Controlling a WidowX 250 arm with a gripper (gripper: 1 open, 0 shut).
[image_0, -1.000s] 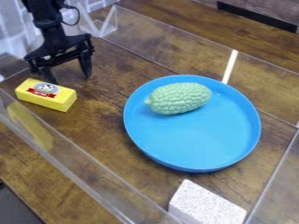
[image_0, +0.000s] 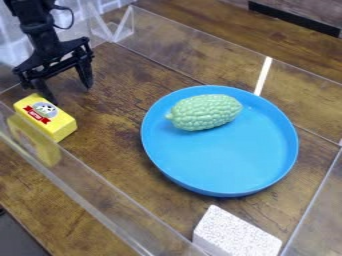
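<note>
My black gripper (image_0: 56, 70) hangs at the upper left, its fingers spread open above the dark wooden surface, just behind a yellow box (image_0: 46, 120) with a red and white label. A green corn-like toy (image_0: 203, 112) lies on a blue plate (image_0: 221, 160) at the right.
A white textured block (image_0: 235, 235) is at the bottom right. Clear plastic walls (image_0: 305, 215) border the wooden surface (image_0: 134, 190). The middle area above and left of the plate is bare.
The gripper has shifted left over the last second. The yellow box has turned slightly, its long side now running more front to back. The plate and corn are unchanged.
</note>
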